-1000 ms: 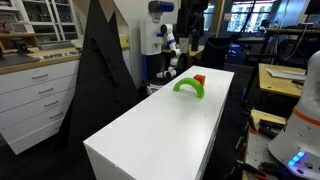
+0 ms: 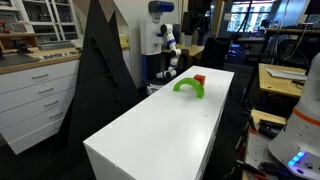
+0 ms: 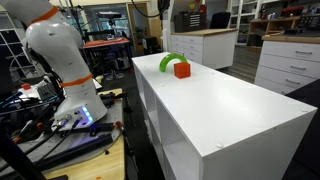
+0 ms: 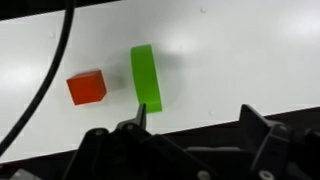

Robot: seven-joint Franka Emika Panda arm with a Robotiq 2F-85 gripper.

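A green arch (image 2: 189, 87) stands on the white table, with a small red block (image 2: 199, 78) just behind it. In exterior view 2 the red block (image 3: 182, 70) is in front of the green arch (image 3: 166, 63). From above, the wrist view shows the arch (image 4: 146, 78) as a narrow green strip and the block (image 4: 87, 87) to its left, a gap between them. My gripper is open above the table, its fingers wide apart at the bottom of the wrist view and nothing held between them. Both objects are clear of it.
The white table (image 2: 150, 135) has a long bare stretch on the near side of the arch. A black cable (image 4: 50, 75) crosses the left of the wrist view. Drawer cabinets (image 2: 38, 95) stand beyond the table, past a dark panel (image 2: 105, 75).
The arm at the top of exterior view 1 has shifted slightly. The arch and the block have stayed where they were.
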